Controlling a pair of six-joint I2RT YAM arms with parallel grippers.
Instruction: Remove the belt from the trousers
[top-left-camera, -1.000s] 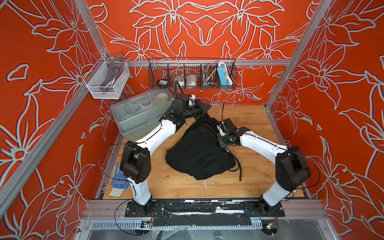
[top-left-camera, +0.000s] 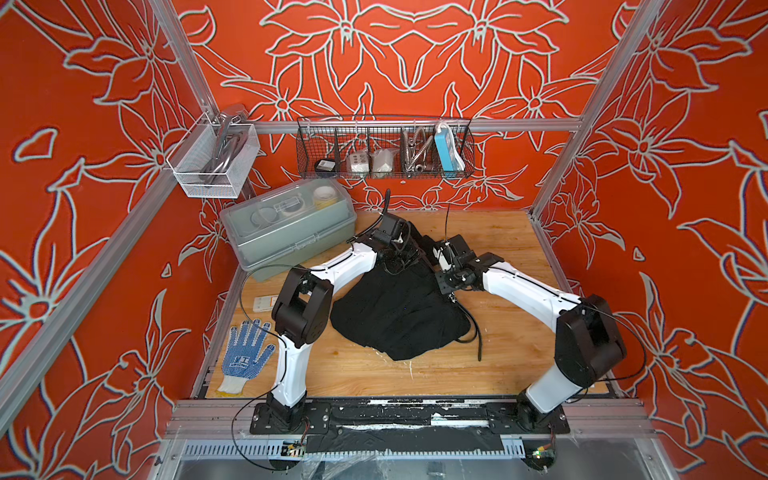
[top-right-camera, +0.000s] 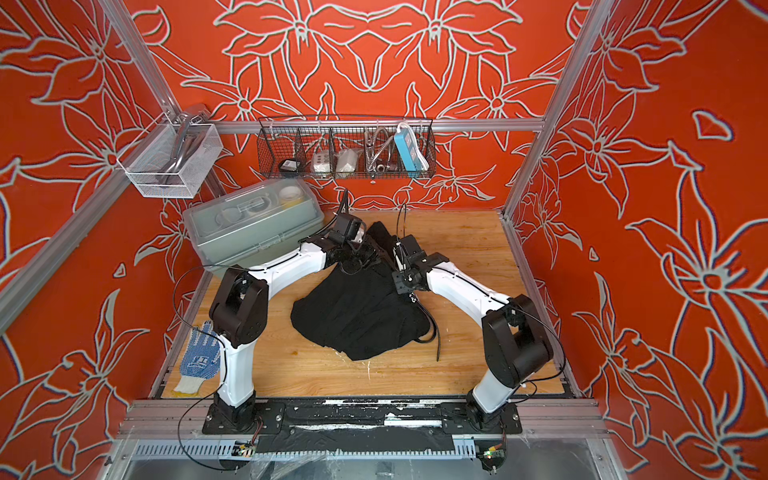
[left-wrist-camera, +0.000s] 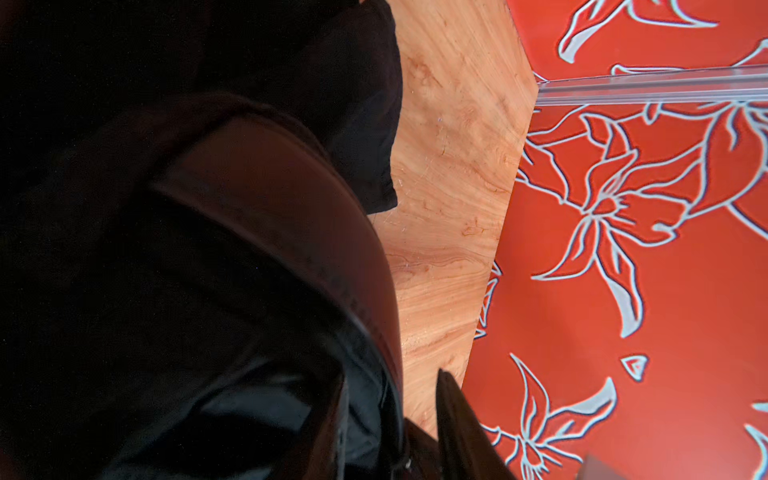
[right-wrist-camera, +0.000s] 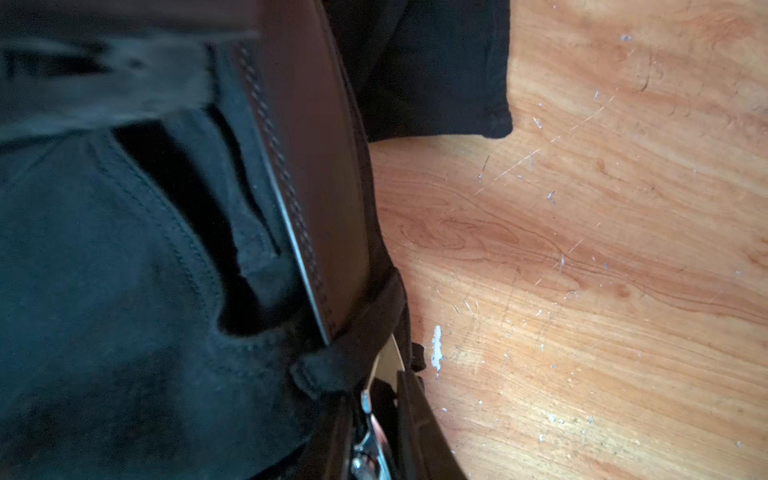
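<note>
Black trousers (top-left-camera: 392, 312) lie rumpled mid-table, a loose strap (top-left-camera: 478, 344) hanging at their right edge. In the wrist views the brown leather belt (right-wrist-camera: 316, 184) runs along the waistband, under a loop (right-wrist-camera: 348, 352) beside a metal buckle (right-wrist-camera: 376, 448). My left gripper is open over the belt band near the upper part of the trousers. My right gripper is shut on the belt at its buckle, just past that loop.
A grey toolbox (top-left-camera: 284, 236) sits at back left, a blue dotted glove (top-left-camera: 246, 352) at front left. A wire basket (top-left-camera: 384, 148) hangs on the back wall. Bare table lies at the right.
My left gripper has come down and toward the front, onto the waistband area, from near the toolbox. The right arm has barely moved.
</note>
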